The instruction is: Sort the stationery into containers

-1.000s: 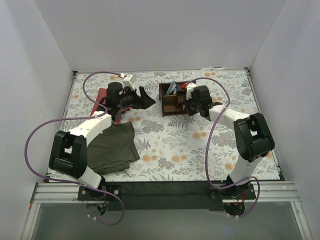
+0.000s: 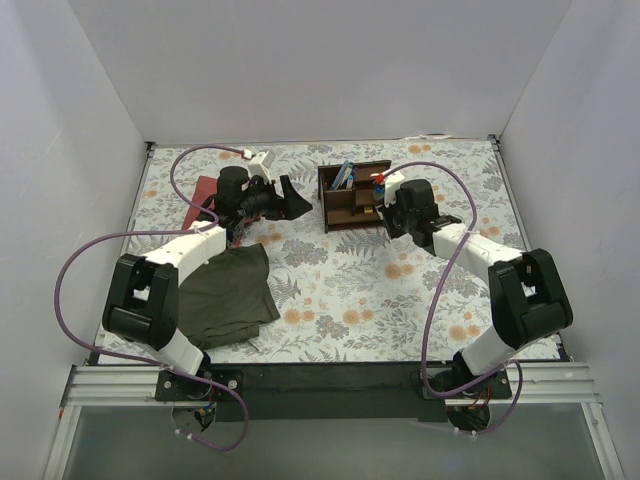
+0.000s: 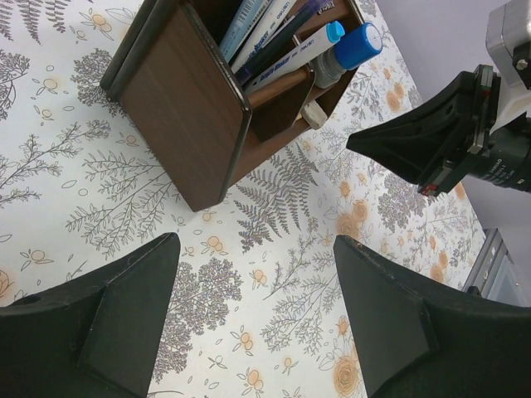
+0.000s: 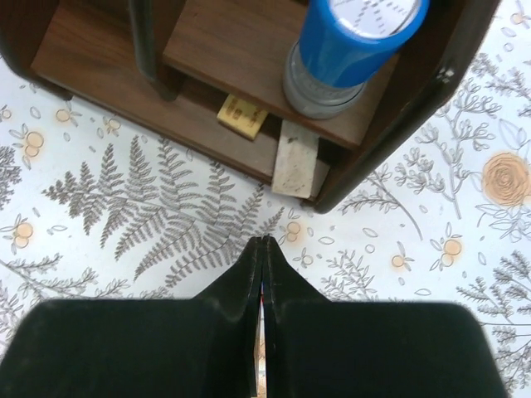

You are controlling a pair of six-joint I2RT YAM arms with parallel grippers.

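Note:
A dark wooden organizer (image 2: 341, 216) stands at the back middle of the table. Several pens and markers (image 3: 274, 33) lean in its left compartment. A blue-capped clear jar (image 4: 348, 50) sits on its right side. In the lower slot rest a yellow eraser (image 4: 241, 116) and a whitish eraser (image 4: 295, 160), its end sticking out slightly over the edge. My right gripper is shut just in front of the organizer, with nothing showing between its fingers. Left of the organizer, my left gripper (image 2: 300, 198) is open and empty.
Dark folded cloth (image 2: 228, 290) covers the left front of the table, and a red item (image 2: 203, 192) lies behind, partly under the left arm. Patterned tabletop (image 2: 330, 300) is clear in the middle front.
My right gripper has drawn back to the right, away from the organizer. The left arm has barely moved.

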